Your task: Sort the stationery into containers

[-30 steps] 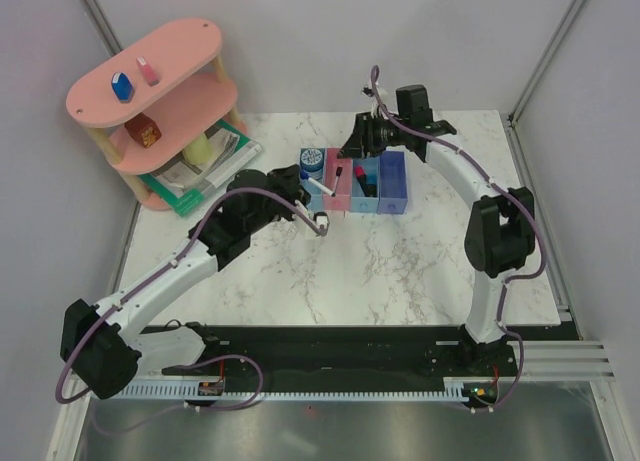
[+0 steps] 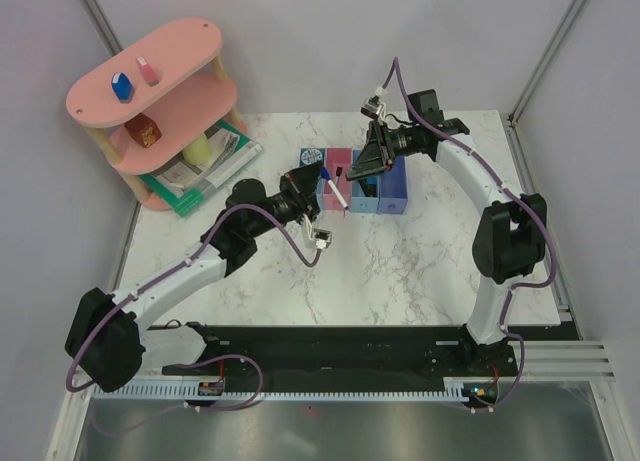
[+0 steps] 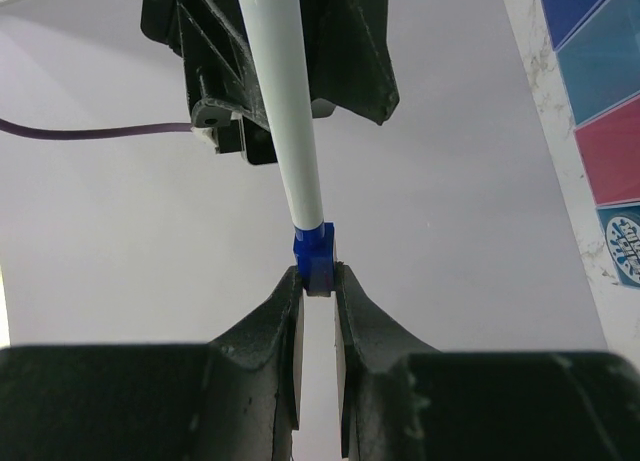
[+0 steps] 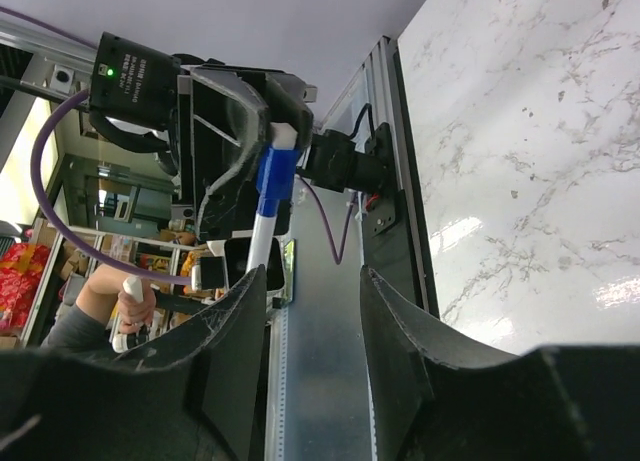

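Note:
My left gripper (image 2: pixel 312 173) is shut on a marker (image 2: pixel 334 189) with a white barrel and blue end, held in the air over the coloured bins. In the left wrist view the blue end (image 3: pixel 314 251) sits between its fingertips. My right gripper (image 2: pixel 370 161) stands open above the bins, near the marker; in the right wrist view the marker (image 4: pixel 264 231) is just beyond its fingers. The bins include pink (image 2: pixel 338 159), light blue (image 2: pixel 365 203) and dark blue (image 2: pixel 393 199), with dark items inside, and a light-blue one with a round white label (image 3: pixel 620 241).
A two-tier pink shelf (image 2: pixel 150 41) stands at the back left with small items on it, beside a green tray (image 2: pixel 185 203) with flat clear items. The front and right of the marble table (image 2: pixel 370 281) are clear.
My left gripper has lifted and turned with the marker, whose white end now points more steeply down in the top view.

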